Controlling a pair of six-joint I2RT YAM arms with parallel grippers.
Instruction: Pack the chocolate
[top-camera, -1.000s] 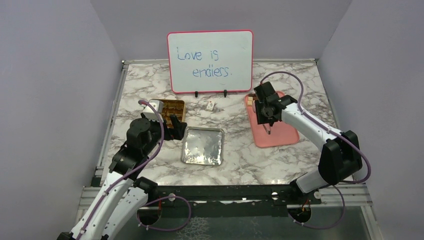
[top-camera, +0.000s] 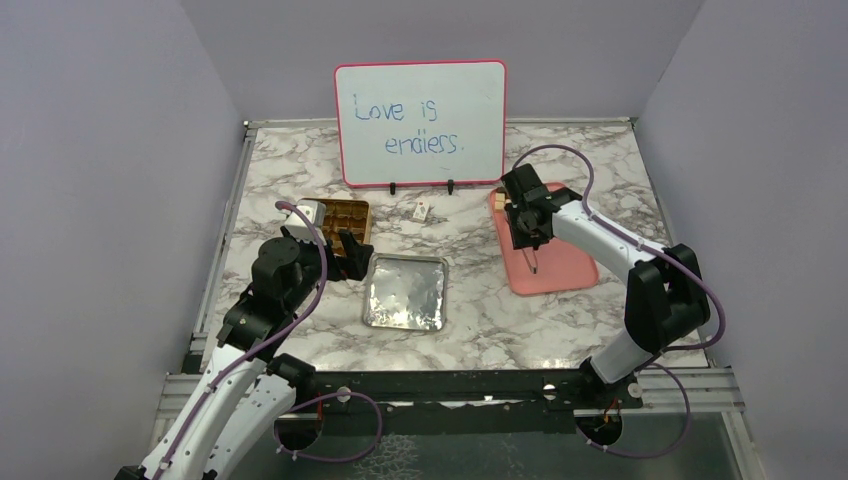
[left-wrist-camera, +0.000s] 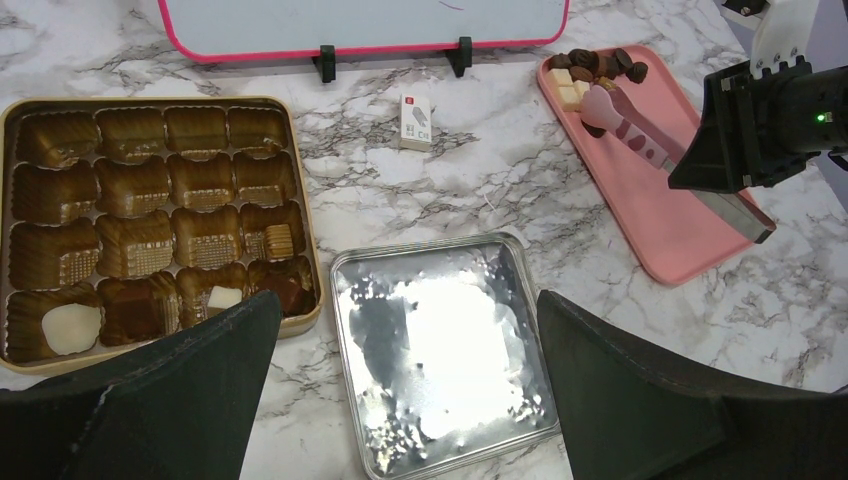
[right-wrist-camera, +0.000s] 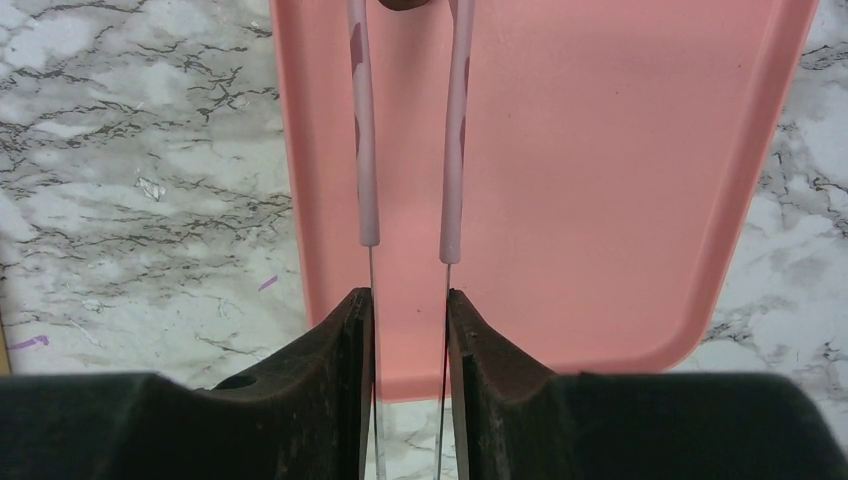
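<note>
In the right wrist view my right gripper is shut on the metal shanks of a pair of tongs with pink tips (right-wrist-camera: 452, 190). The tongs' tips stand a little apart at a dark chocolate, over the left side of the pink tray (right-wrist-camera: 600, 200). More dark chocolates (left-wrist-camera: 600, 62) and pale ones (left-wrist-camera: 565, 90) lie at the tray's far end. On the left, the gold chocolate box (left-wrist-camera: 285, 110) has several pieces in its near row, among them a white one (left-wrist-camera: 70, 328); most of its compartments are empty. My left gripper stands open, holding nothing, near the box.
A silver tray (left-wrist-camera: 430, 350) lies empty in the middle. A small white box (left-wrist-camera: 415, 120) stands behind it. The whiteboard (top-camera: 420, 120) stands at the back. Bare marble separates the silver and pink trays.
My right gripper has shifted slightly left with the tongs over the pink tray. The left arm stayed still.
</note>
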